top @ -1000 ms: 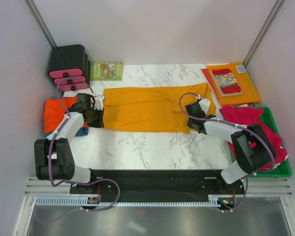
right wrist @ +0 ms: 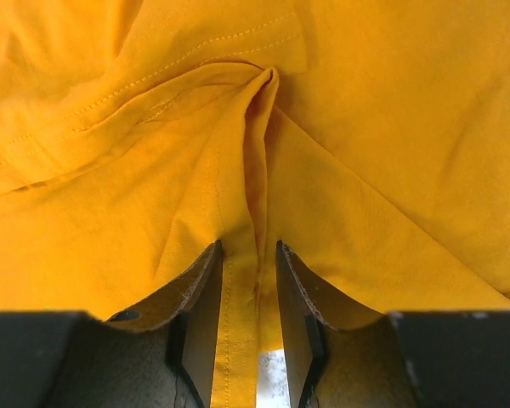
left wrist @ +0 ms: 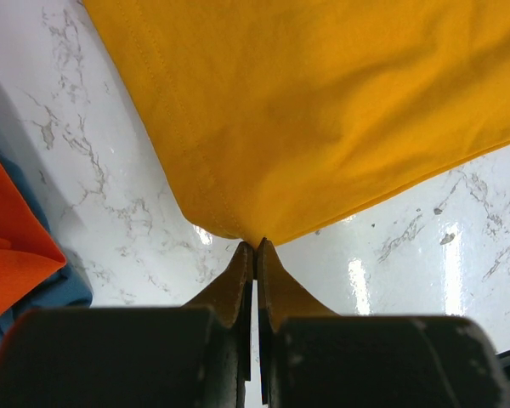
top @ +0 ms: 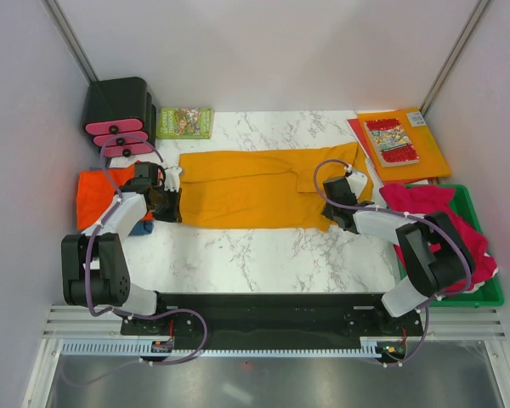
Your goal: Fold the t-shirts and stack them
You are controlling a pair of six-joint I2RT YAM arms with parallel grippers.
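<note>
A yellow t-shirt (top: pixel 246 200) lies stretched across the middle of the white marbled table, part of it folded over. At its near left corner, my left gripper is shut, with the corner of the cloth (left wrist: pixel 238 204) pinched at its tips. Over the shirt's right end, my right gripper is open, a narrow raised fold of yellow cloth (right wrist: pixel 240 255) running between its fingers. Orange and blue folded shirts (top: pixel 98 195) are stacked at the left, partly hidden by the left arm.
Red cloth (top: pixel 425 201) heaps in a green basket (top: pixel 491 293) at the right, partly behind the right arm. Books and an orange folder (top: pixel 425 161) lie at the back right. A black drawer box (top: pixel 117 98) and green book (top: pixel 185 123) stand back left. The front table is clear.
My left gripper has shifted very slightly to the right at the shirt's corner. The right arm and the shirt look nearly unchanged.
</note>
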